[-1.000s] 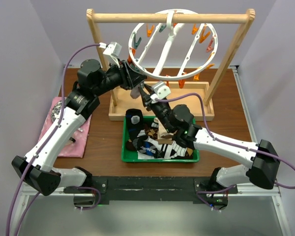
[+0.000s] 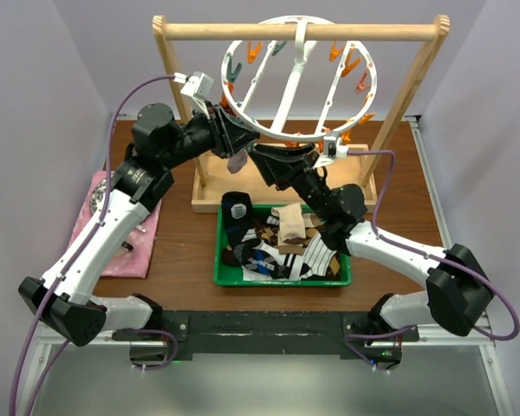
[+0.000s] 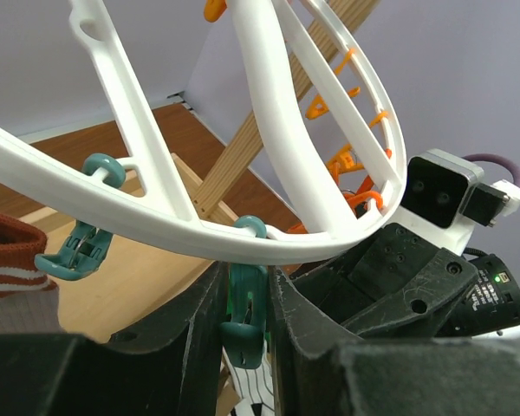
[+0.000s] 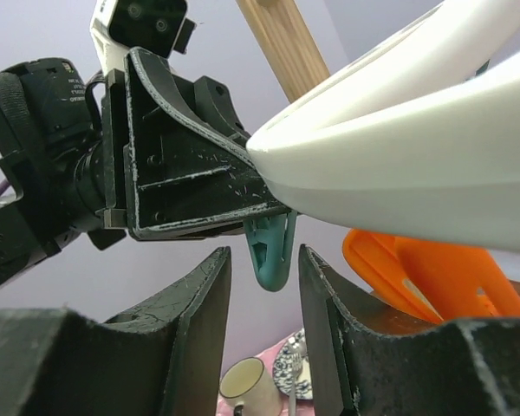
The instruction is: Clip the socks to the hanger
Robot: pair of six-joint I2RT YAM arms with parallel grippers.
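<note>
The white round hanger (image 2: 285, 97) hangs from a wooden frame with coloured clips round it. My left gripper (image 2: 243, 136) is at its front-left rim, shut on a teal clip (image 3: 245, 336). A grey-red sock (image 3: 22, 295) hangs beside it near another teal clip (image 3: 85, 251). My right gripper faces the held clip from the other side, part open, its fingers just short of the clip's lower end. A green bin (image 2: 221, 272) of socks sits below.
The wooden frame (image 2: 364, 31) stands behind the bin. A pink cloth (image 2: 130, 260) with dishes lies at left. Walls close in on both sides.
My right arm has swung round to the right and levelled at the clip, its wrist higher than a second ago. The left arm has barely moved.
</note>
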